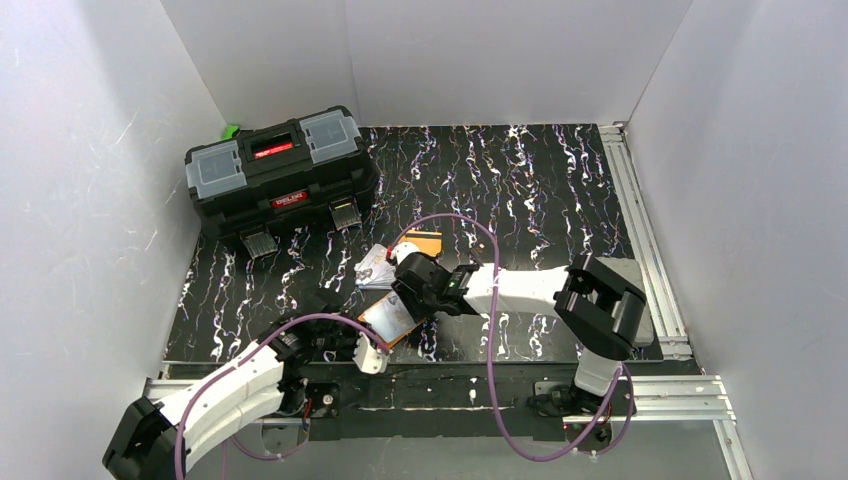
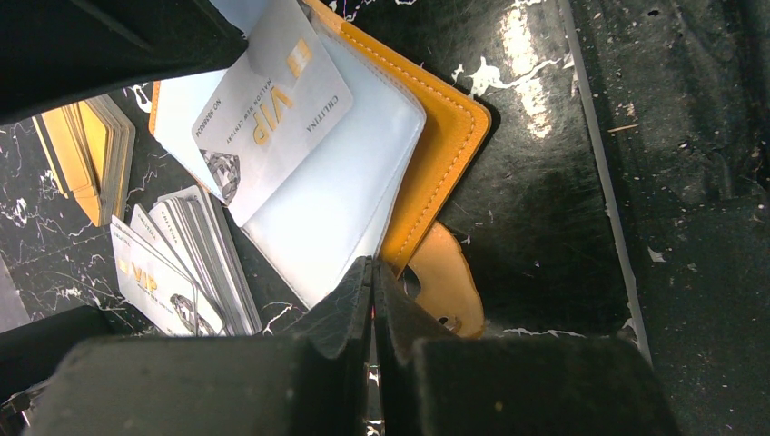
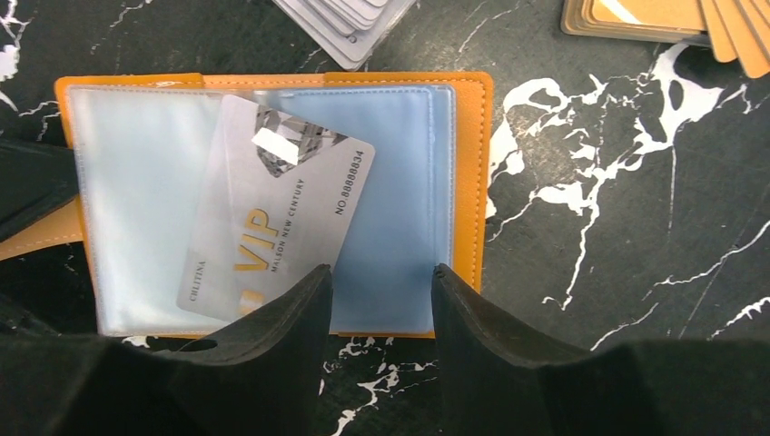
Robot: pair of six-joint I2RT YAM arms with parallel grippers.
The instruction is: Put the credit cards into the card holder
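Note:
The card holder [image 3: 472, 200], orange with pale plastic sleeves, lies opened out on the table. A silver VIP card [image 3: 281, 209] rests slantwise across its sleeve; whether part of it is inside a pocket I cannot tell. My right gripper is open above the holder, with nothing between its fingers, near the card's lower end. At the holder's edge, by the sleeve corner and strap, my left gripper is shut; whether sleeve film is between its tips I cannot tell. Beside the holder lie a stack of silver cards [image 2: 209, 263] and a stack of golden cards [image 2: 91, 150].
A black toolbox [image 1: 285, 170] stands at the back left. Purple cables [image 1: 491, 330] loop over both arms. The back middle and right of the marbled table [image 1: 510, 190] are clear, apart from a grey pad [image 1: 640, 310] at the right edge.

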